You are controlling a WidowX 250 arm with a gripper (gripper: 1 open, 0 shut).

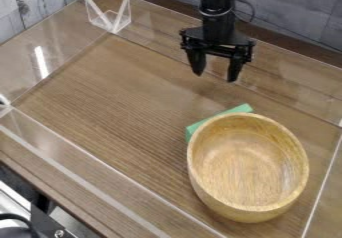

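Observation:
The black robot gripper (215,58) hangs at the top centre over the wooden table, its two fingers spread apart with nothing visible between them. Below it, a large wooden bowl (247,180) fills the lower right. A green flat item (221,116) lies behind the bowl, partly hidden by its rim, well apart from the gripper.
The wooden table (107,102) is largely clear on the left and middle. A clear plastic frame-like object (107,14) stands near the back left edge. A wall borders the table's back.

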